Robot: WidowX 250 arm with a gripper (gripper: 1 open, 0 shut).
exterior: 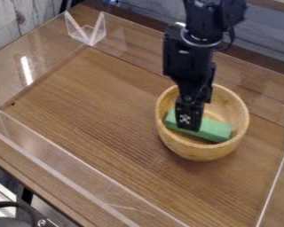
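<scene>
A tan round bowl [204, 146] sits on the wooden table at the right, holding a green block [211, 130]. My black gripper [187, 118] is over the bowl's left part, open, its fingertips just above or beside the green block's left end. Whether they touch the block I cannot tell.
The wooden table [85, 120] is largely clear to the left. A small clear plastic object [88, 28] stands at the back left. Cables and a metal edge lie beyond the table at the lower left.
</scene>
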